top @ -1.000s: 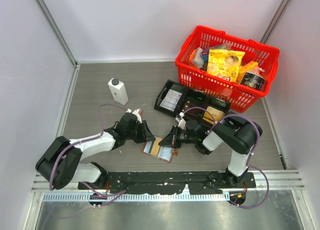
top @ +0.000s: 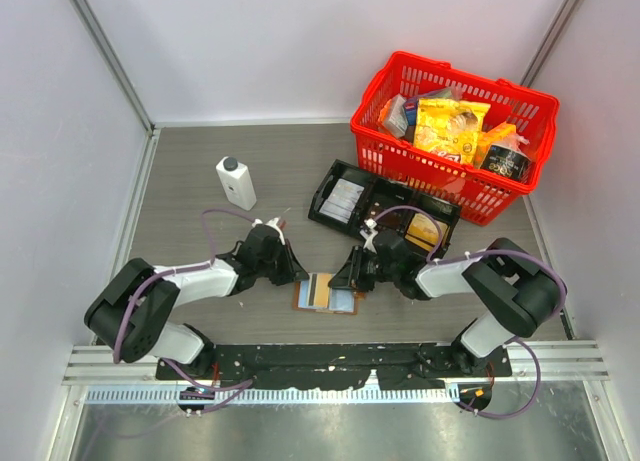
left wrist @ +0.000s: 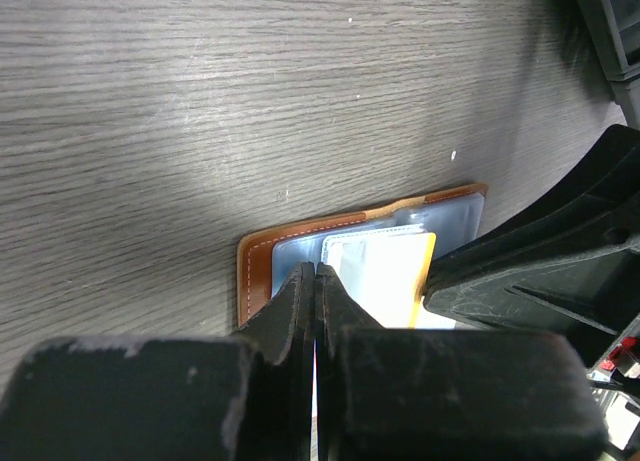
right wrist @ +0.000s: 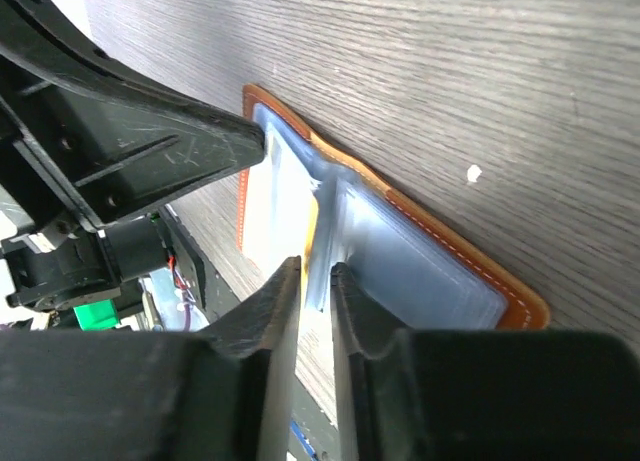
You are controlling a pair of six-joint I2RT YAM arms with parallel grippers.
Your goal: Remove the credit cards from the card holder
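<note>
The card holder [top: 340, 300], brown leather with stitched edges and pale-blue clear sleeves holding cards, lies open on the table between my grippers; the right wrist view shows its sleeves [right wrist: 410, 261] and a white card with a yellow edge. My left gripper is shut at the holder's left part, with nothing visible between its fingers. My right gripper is part open, its fingertips at the yellow card edge in the middle of the holder; whether anything is held between them is unclear.
A black compartment box [top: 330, 206] and a red basket [top: 450, 181] of packets stand at the back right. A white bottle [top: 236, 186] stands at the back left. The table around the holder's rear side is bare.
The holder has turned from tilted to nearly square with the table edge. My right arm has shifted right and changed its bend, with the gripper still at the holder.
</note>
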